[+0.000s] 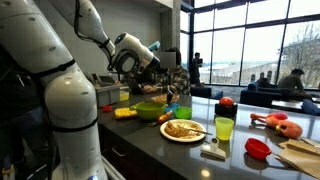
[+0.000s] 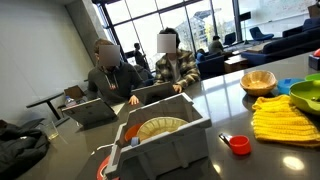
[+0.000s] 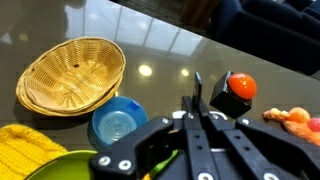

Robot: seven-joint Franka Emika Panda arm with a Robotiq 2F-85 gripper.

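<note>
My gripper has its fingers closed together, above the table among the dishes. A narrow dark shape [image 3: 197,86] juts past the fingertips in the wrist view; I cannot tell whether it is held or part of a finger. To its left lie a blue bowl [image 3: 118,120] and a wicker basket [image 3: 72,75], with a green bowl [image 3: 62,167] at the lower edge. A red-orange round thing [image 3: 243,86] rests on a black block [image 3: 230,102] to the right. More green behind the gripper is mostly hidden.
A plate of food [image 1: 182,131], a yellow cup [image 1: 224,128] and a red bowl [image 1: 257,149] stand on the near table. A yellow cloth [image 2: 282,122] and a grey bin [image 2: 166,151] lie on the other side. Two people sit beyond the bin.
</note>
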